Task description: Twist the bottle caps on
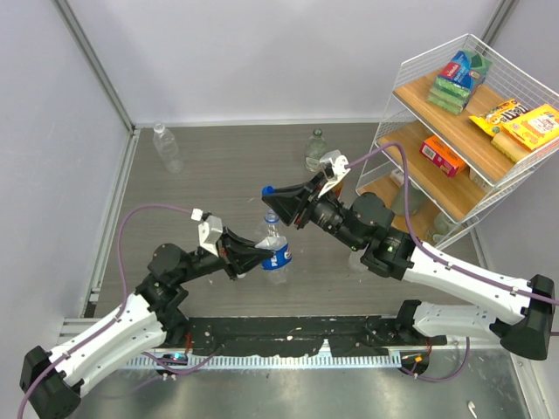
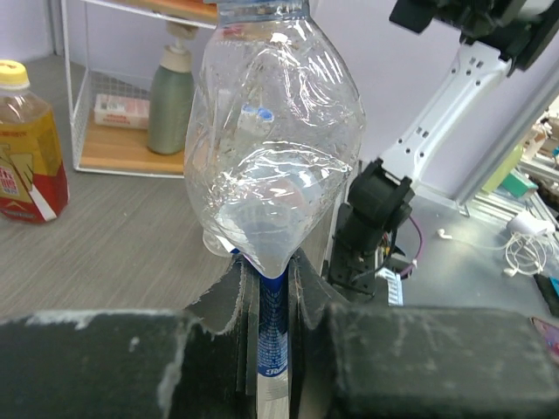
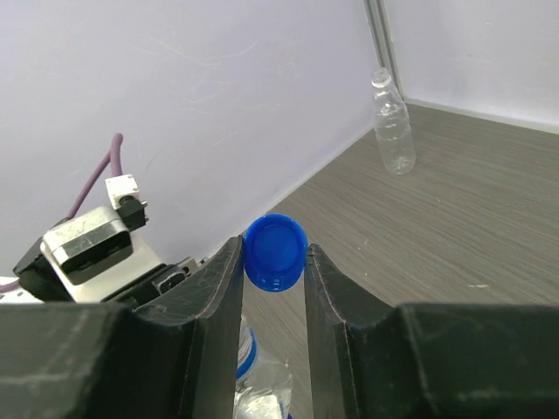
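Note:
My left gripper (image 1: pixel 255 255) is shut on a clear plastic bottle (image 1: pixel 272 234) with a blue label; in the left wrist view the bottle (image 2: pixel 272 148) stands upright between the fingers. Just above its neck in the top view, my right gripper (image 1: pixel 278 197) is shut on a blue cap (image 1: pixel 267 190). The right wrist view shows that cap (image 3: pixel 274 253) at the fingertips, with the held bottle's blue-ringed top below and behind it.
An empty bottle (image 1: pixel 168 148) stands at the back left, a glass bottle (image 1: pixel 314 150) at the back. A yellow-capped juice bottle (image 2: pixel 26 153) stands near the wire shelf (image 1: pixel 472 122) on the right. The left middle floor is clear.

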